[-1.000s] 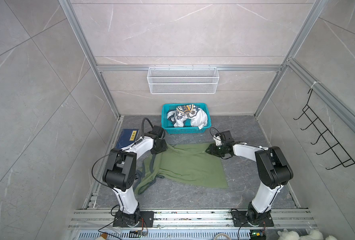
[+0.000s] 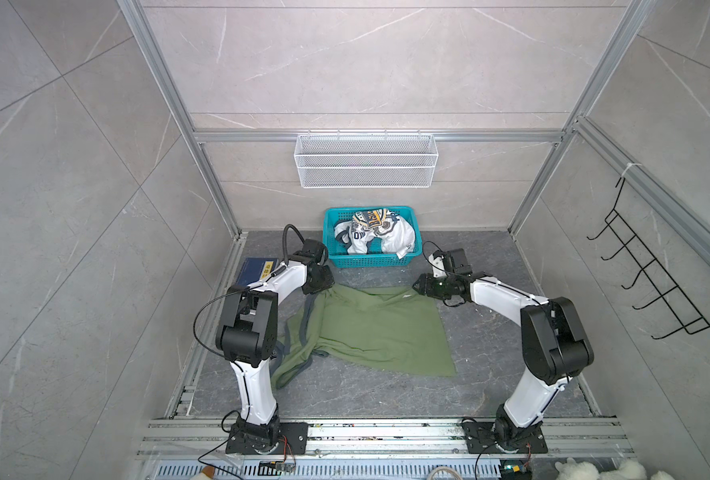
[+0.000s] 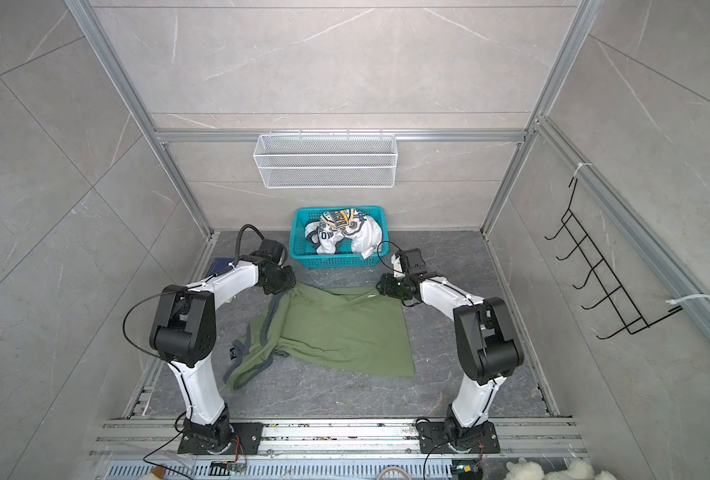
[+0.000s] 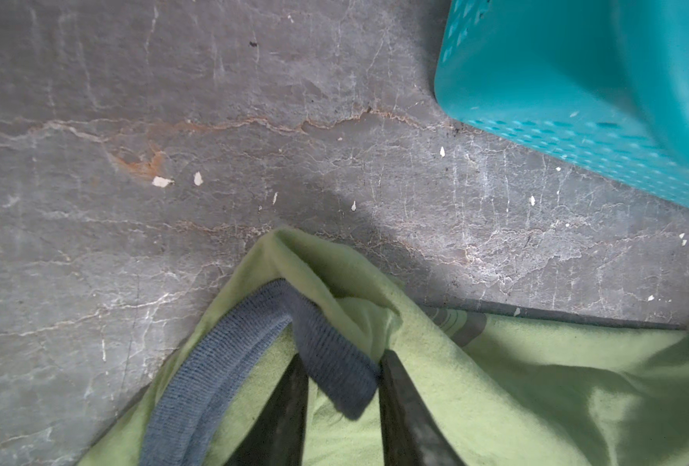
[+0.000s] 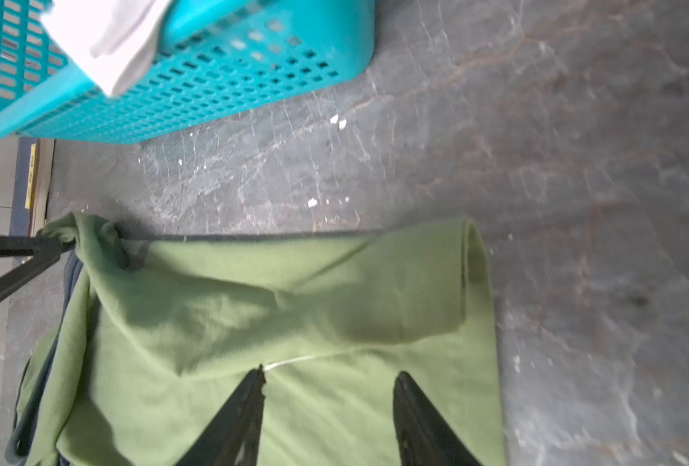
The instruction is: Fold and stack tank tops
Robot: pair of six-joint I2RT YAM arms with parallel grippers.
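A green tank top (image 2: 383, 328) with dark grey trim lies spread on the grey table, its left part bunched. My left gripper is at its far left corner, part open, with a folded piece of grey trim (image 4: 333, 361) between its fingers. Along the far edge toward the right, my right gripper stands open over the green cloth, fingers apart with no cloth pinched between them. In the right wrist view, a flap of the far edge (image 5: 414, 279) is folded over near the right corner, and the cloth rises toward the left gripper's fingers (image 5: 10, 247).
Just behind the shirt is a teal basket (image 2: 357, 261) holding white printed clothing (image 2: 377, 228). A dark blue book-like item (image 2: 251, 272) lies at the far left. Bare table (image 2: 495, 344) shows to the right and in front.
My left gripper has shifted slightly away from the front along with the shirt's far left corner. The right gripper has moved back a little.
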